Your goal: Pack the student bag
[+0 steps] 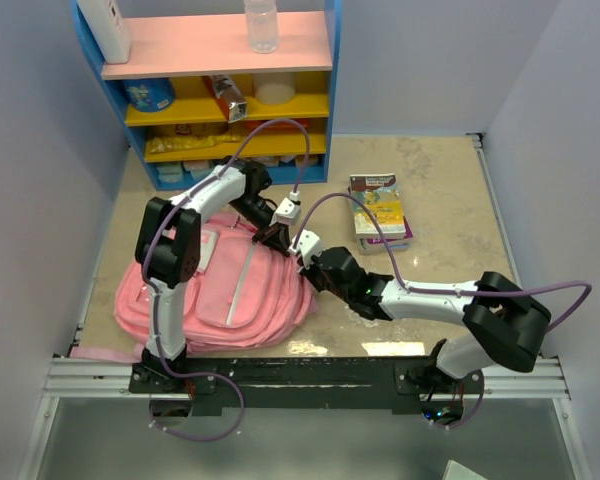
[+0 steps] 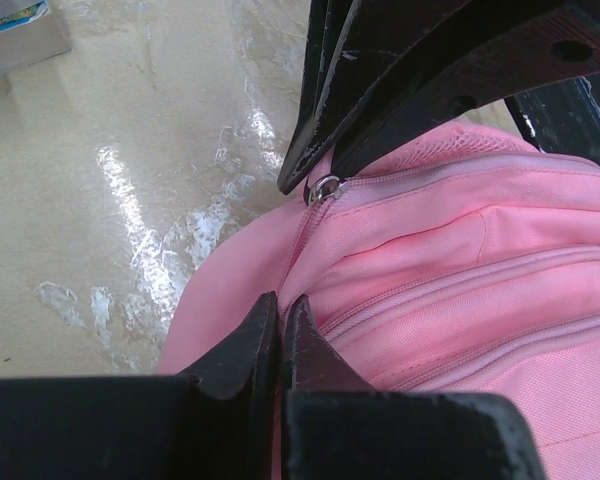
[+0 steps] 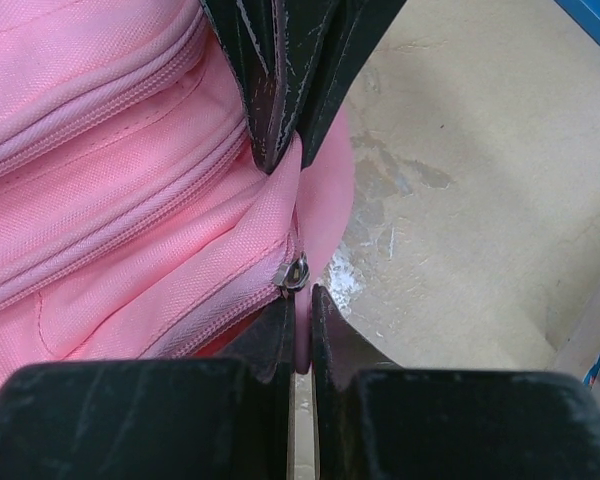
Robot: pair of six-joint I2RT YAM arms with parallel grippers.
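The pink student bag (image 1: 242, 285) lies on the left of the table, a grey-white stripe across its front pocket. At its right edge my two grippers meet, close together. My left gripper is shut on a fold of pink fabric beside the zipper. Just past that fold, my right gripper is shut on the pink pull tab (image 3: 302, 345) of a metal zipper slider (image 3: 295, 274). Pink zipper tape (image 2: 430, 178) runs away from the slider along the bag's edge. The bag's inside is mostly hidden.
A stack of books (image 1: 378, 208) lies on the table at the back right. Behind the bag stands a blue shelf unit (image 1: 333, 100) with yellow boards, holding packets, a tub and a clear bottle (image 1: 262, 25). The table's right side is mostly bare.
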